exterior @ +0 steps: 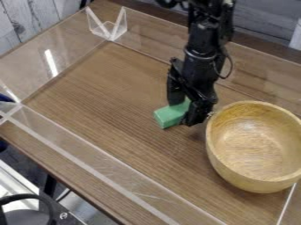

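My black gripper (188,104) reaches down from the top of the camera view over a green block (170,116) on the wooden table (83,105). Its fingers are around or just beside the block's right end; the dark parts overlap, so contact is unclear, as is the spread of the fingers.
A large tan bowl (252,149) sits at the right, close beside the block. A clear angular object (108,25) stands at the back left. The left and middle of the table are open. Black cables or parts lie at the bottom left corner.
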